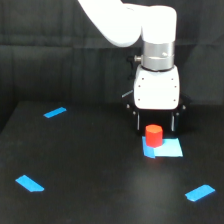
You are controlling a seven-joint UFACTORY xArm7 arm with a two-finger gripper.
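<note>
The white robot arm reaches down from the top, its gripper [154,119] hanging over a red block [154,135] that rests on light blue square patches [171,147]. The dark fingers stand apart on either side, just above and around the block, so the gripper looks open. Whether either finger touches the block cannot be told.
Blue tape strips lie on the dark table [100,180]: one at the back left [55,112], one at the front left [29,183], one at the front right [200,192]. The rest of the tabletop is clear.
</note>
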